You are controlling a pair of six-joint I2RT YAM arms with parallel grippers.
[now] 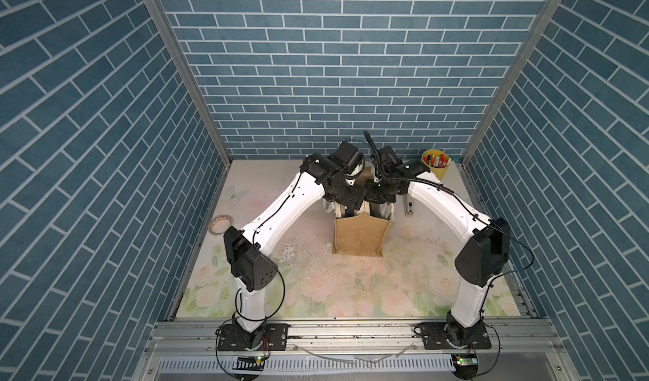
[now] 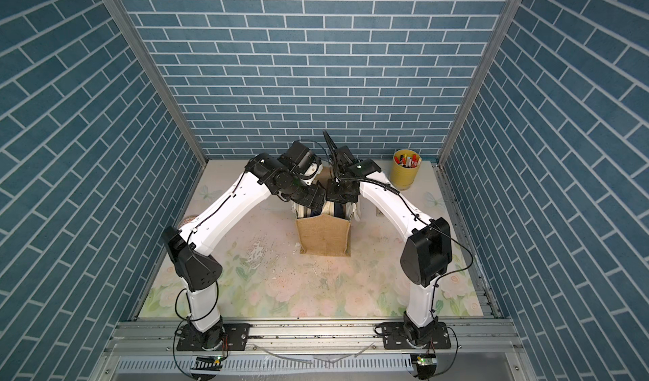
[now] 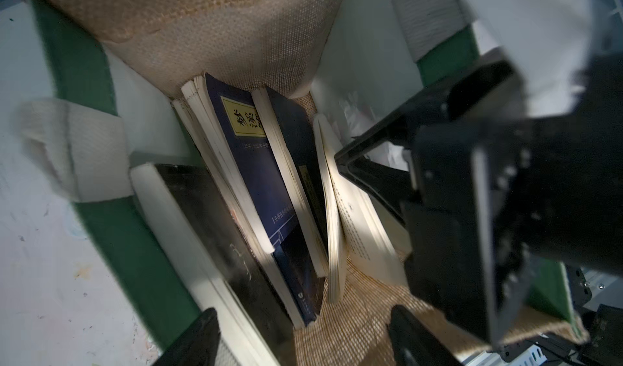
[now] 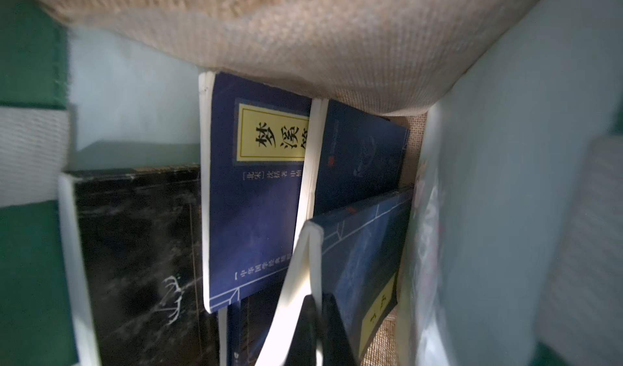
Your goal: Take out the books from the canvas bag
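The tan canvas bag [image 1: 359, 235] stands upright mid-table, its mouth partly covered by both arms. Inside, the left wrist view has a thick black book [image 3: 224, 249], a dark blue book with a yellow label [image 3: 250, 152] and another dark book [image 3: 298, 145] leaning together. My right gripper is shut on part of a blue book [image 4: 357, 262], whose pages splay apart and which is still inside the bag. Over the bag's mouth, my left gripper is open, its fingers wide apart, the black book's lower end showing between them.
Green-edged bag sides [image 3: 146, 262] and light straps [image 3: 97, 148] flank the opening. A yellow pen cup [image 2: 404, 171] stands at back right, a tape roll [image 1: 220, 224] at left and a remote [image 1: 409, 205] right of the bag. The front table is clear.
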